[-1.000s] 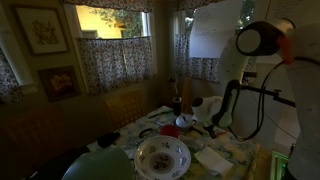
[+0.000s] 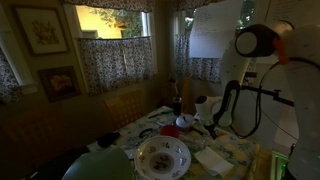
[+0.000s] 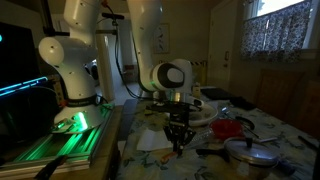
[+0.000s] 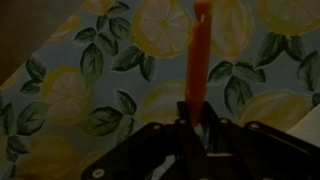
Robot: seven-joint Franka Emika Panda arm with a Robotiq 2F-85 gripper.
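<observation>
In the wrist view a long, slim orange object [image 4: 199, 55] reaches out from my gripper, which is shut on it; the image is too dark to tell what it is. Yellow lemons and green leaves pattern the tablecloth [image 4: 60, 60] below. Exterior view 2 has my gripper [image 3: 178, 132] low over the table, pointing down beside a white sheet [image 3: 153, 139]. From exterior view 1 the gripper [image 2: 211, 131] is small and dark, and the orange object cannot be made out there.
A large white patterned bowl [image 2: 162, 158] stands near the table's front. Beside my gripper sits a red item [image 3: 227, 128], with a lidded metal pot [image 3: 250, 152] to its right. Bare tablecloth lies around the white sheet [image 2: 213, 161].
</observation>
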